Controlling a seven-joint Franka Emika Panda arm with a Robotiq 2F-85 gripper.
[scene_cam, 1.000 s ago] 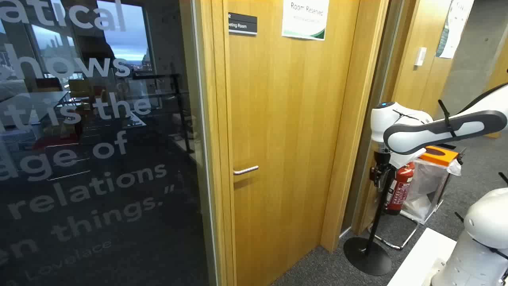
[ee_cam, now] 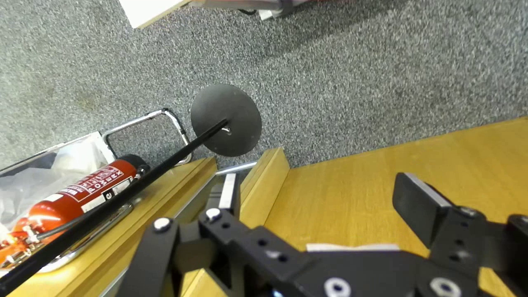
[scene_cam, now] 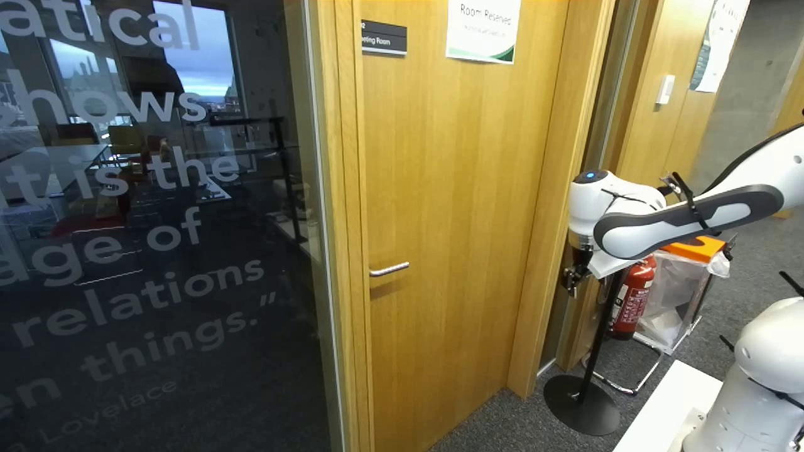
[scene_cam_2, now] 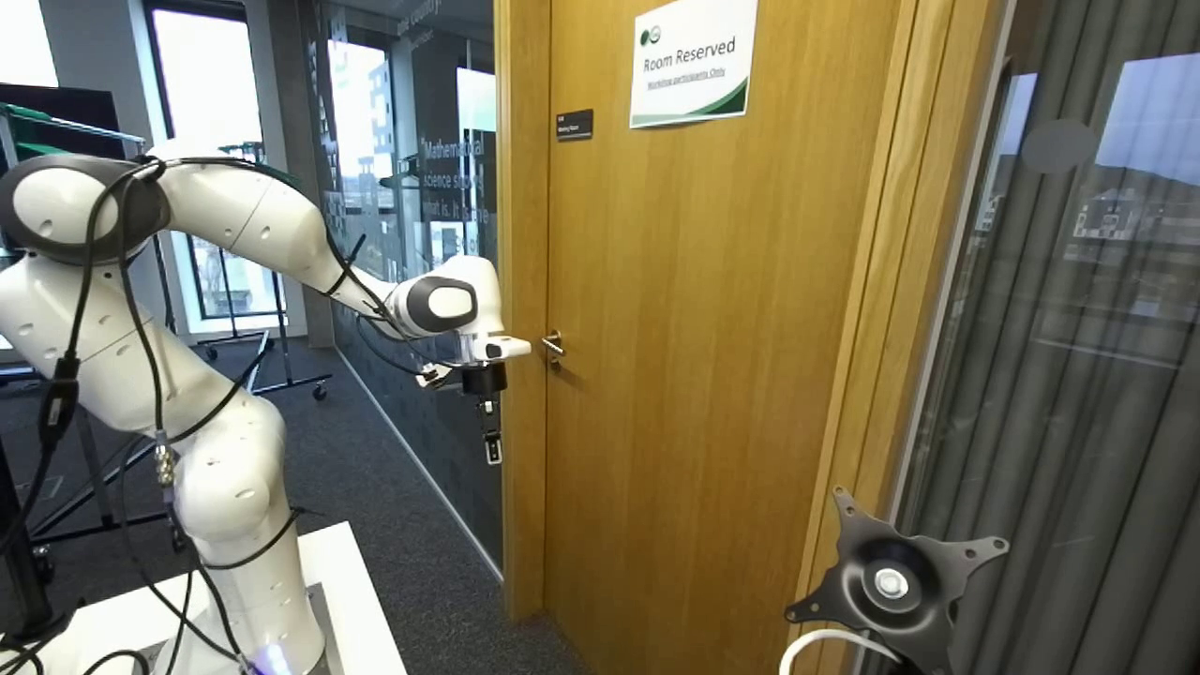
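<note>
A closed wooden door bears a silver lever handle near its left edge. The same handle shows in the second exterior view, close to the door frame. My gripper hangs pointing down, well to the right of the handle in the first exterior view and apart from it. From the wrist, the gripper is open, its two fingers wide apart. Between them only door and floor are visible. The handle does not show in the wrist view.
A black stand with a round base stands near the arm. Behind it are a red fire extinguisher and a clear bag bin with an orange top. A glass wall adjoins the door. Carpet before the door is clear.
In the first exterior view, the gripper and forearm have shifted left towards the door and slightly down. The door and its handle look the same.
</note>
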